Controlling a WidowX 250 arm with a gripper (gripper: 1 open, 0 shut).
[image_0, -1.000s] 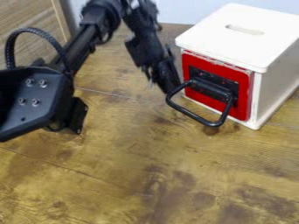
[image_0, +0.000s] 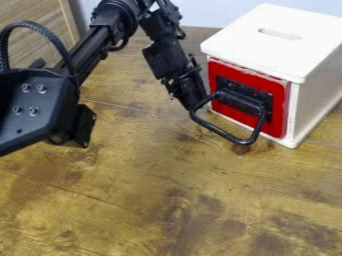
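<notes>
A white box (image_0: 281, 45) with a slot in its top stands at the right. Its front has a red panel (image_0: 275, 128) carrying a black plate and a large black loop handle (image_0: 242, 140) that juts forward and down. My black gripper (image_0: 190, 94) points down at the left side of the box, close to the handle's left part. Its fingers are dark and overlap the handle, so I cannot see whether they touch it or how far apart they are.
Wooden floor (image_0: 160, 200) is clear across the front. A wooden panel (image_0: 30, 30) stands at the upper left, behind the arm, and a pale wall runs along the back.
The arm was blurred in motion a second ago and is sharp now, with the gripper slightly shifted beside the handle. The box looks unmoved.
</notes>
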